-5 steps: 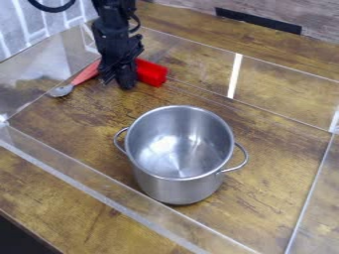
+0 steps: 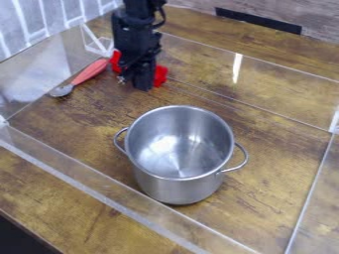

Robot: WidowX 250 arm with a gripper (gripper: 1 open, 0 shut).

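Note:
My black gripper (image 2: 141, 79) is low over the back of the wooden table, in front of a red object (image 2: 161, 75) that shows on both sides of it and is partly hidden. Whether anything is between the fingers cannot be told. Left of it lies a utensil with a red handle (image 2: 90, 71) and a metal head (image 2: 61, 91).
A large steel pot (image 2: 179, 174) with two handles stands in the front middle. Clear panel edges border the work area. The wooden table (image 2: 272, 119) is bare to the right and at front left.
My gripper has shifted a little to the right, and the red object now shows on its left side too, with less of it visible on the right.

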